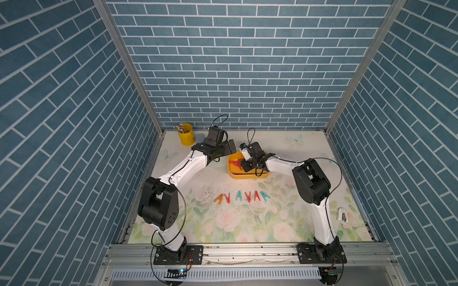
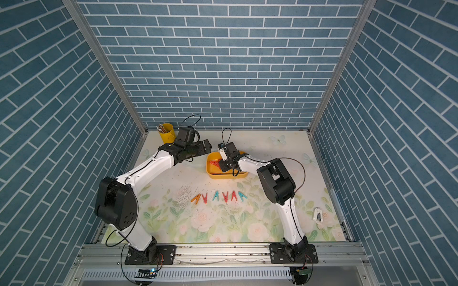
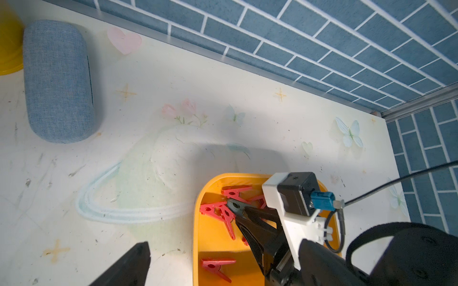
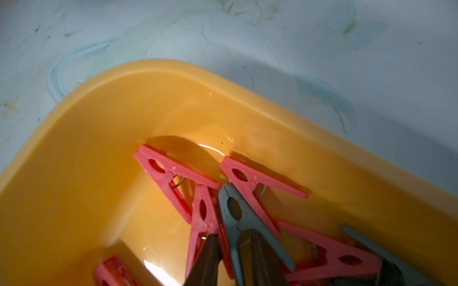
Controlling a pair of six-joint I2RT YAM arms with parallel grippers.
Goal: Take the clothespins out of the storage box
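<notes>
The orange storage box (image 1: pixel 249 175) holds red clothespins (image 4: pixel 167 177) and dark teal ones (image 4: pixel 237 214). My right gripper is down inside it over a teal clothespin, fingers apart around part of it; whether they grip it is unclear. My left gripper (image 1: pixel 230 147) hangs open above and left of the box, nothing between its fingers. A row of orange, red and light blue clothespins (image 1: pixel 247 196) lies on the table in front of the box.
A yellow mug of sticks (image 1: pixel 187 137) and a grey-blue cushion-like object (image 3: pixel 57 81) stand at the back left. A small white object (image 1: pixel 342 215) lies at the front right. The table to either side of the box is mostly clear.
</notes>
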